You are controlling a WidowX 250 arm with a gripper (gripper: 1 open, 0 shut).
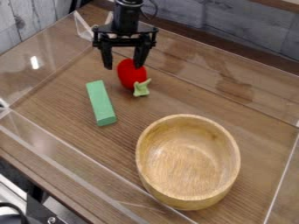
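Observation:
My gripper is at the top centre, pointing down with its two black fingers apart and astride the upper part of a red object with a green leafy top, possibly a toy strawberry. Whether the fingers touch it cannot be told. A green bar lies flat to the lower left, and a wide tan bowl sits at the lower right.
The wooden table is otherwise bare at the right and at the left of the green bar. Some dark cabling shows at the bottom left corner.

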